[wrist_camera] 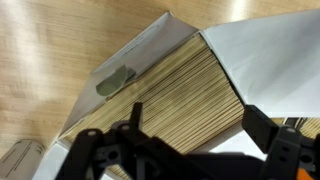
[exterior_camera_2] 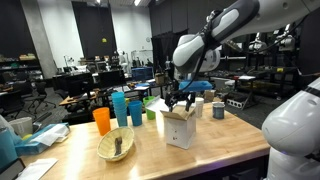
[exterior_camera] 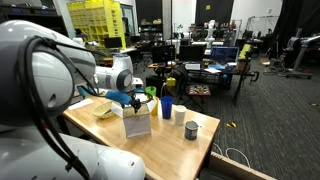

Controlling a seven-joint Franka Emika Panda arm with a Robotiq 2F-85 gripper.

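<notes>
A white cardboard box (exterior_camera: 137, 125) stands on the wooden table, its flaps spread at the top. My gripper (exterior_camera: 134, 105) is right over it, pointing down; in exterior view 2 the gripper (exterior_camera_2: 179, 104) hangs at the box's (exterior_camera_2: 178, 130) upper edge. From the wrist, a brown ribbed cardboard panel (wrist_camera: 165, 95) lies beneath the fingers, between pale flaps. One flap bears a small green-grey patch (wrist_camera: 116, 82); whether that is an object or a mark is unclear. The black fingertips (wrist_camera: 256, 124) are wide apart, with nothing visible held between them.
A blue cup (exterior_camera: 166, 107), a white mug (exterior_camera: 180, 117) and a grey pot (exterior_camera: 191, 130) stand right of the box. Across the table are a woven basket (exterior_camera_2: 116, 145) and an orange cup (exterior_camera_2: 102, 121). Bare wood (exterior_camera: 170, 155) lies at the near side.
</notes>
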